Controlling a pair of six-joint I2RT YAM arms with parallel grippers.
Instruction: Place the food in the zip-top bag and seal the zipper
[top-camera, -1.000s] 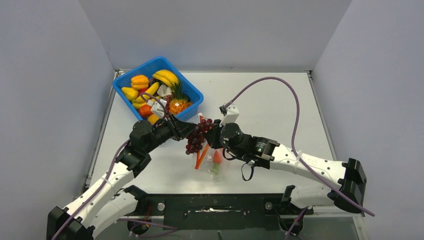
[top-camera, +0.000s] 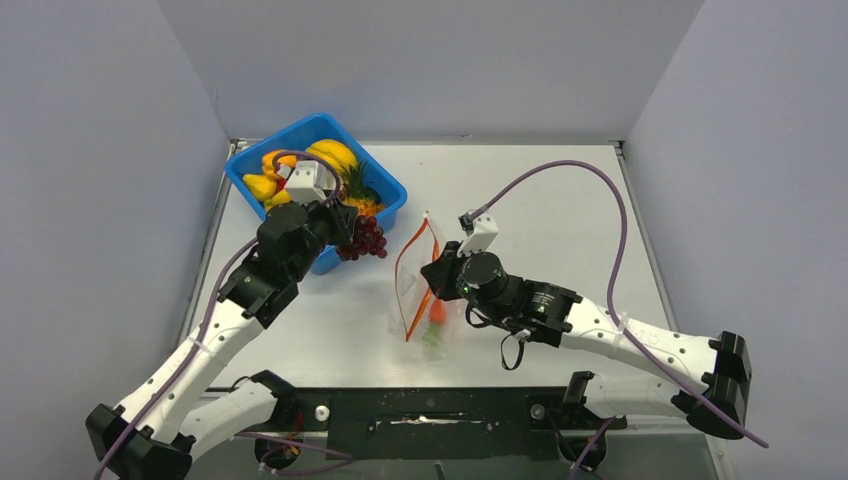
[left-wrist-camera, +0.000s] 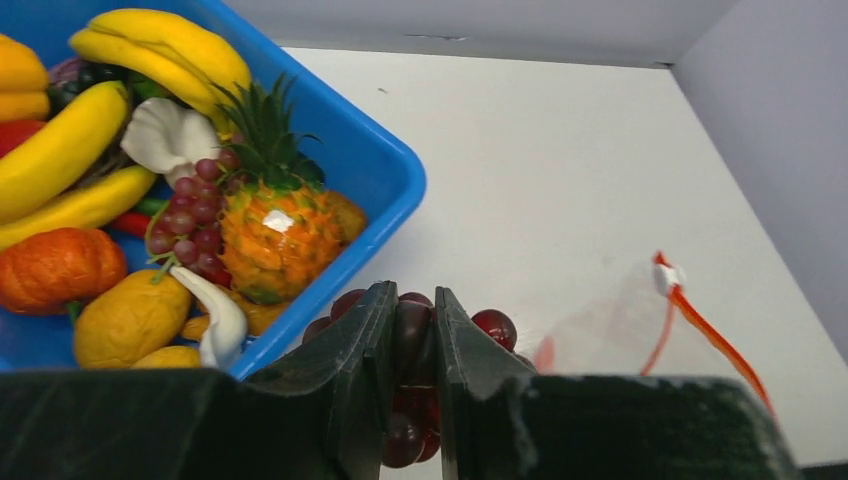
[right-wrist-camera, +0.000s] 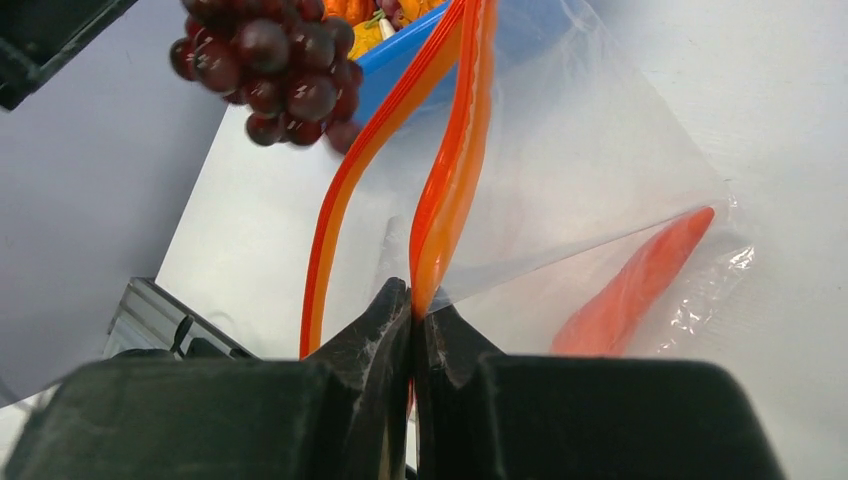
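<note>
Dark red grapes (top-camera: 366, 240) hang from my left gripper, which is shut on them just off the front right corner of the blue bin. The clear zip top bag (right-wrist-camera: 600, 150) has an orange zipper edge, and its two orange strips stand apart, leaving the mouth open. My right gripper is shut on one strip of that edge. Inside the bag lies a red-orange food piece (right-wrist-camera: 640, 285), with a green end (top-camera: 432, 338) showing from above. The grapes are outside the bag, to its left.
The blue bin (top-camera: 392, 200) at the back left holds several foods, among them a pineapple (left-wrist-camera: 280, 240), bananas (left-wrist-camera: 170, 50) and paler grapes (left-wrist-camera: 190, 220). White tabletop (top-camera: 550, 200) is clear at the back right.
The grapes have moved left and back with my left gripper, away from the bag mouth. My right gripper has shifted right with the bag edge, and the mouth now gapes wider.
</note>
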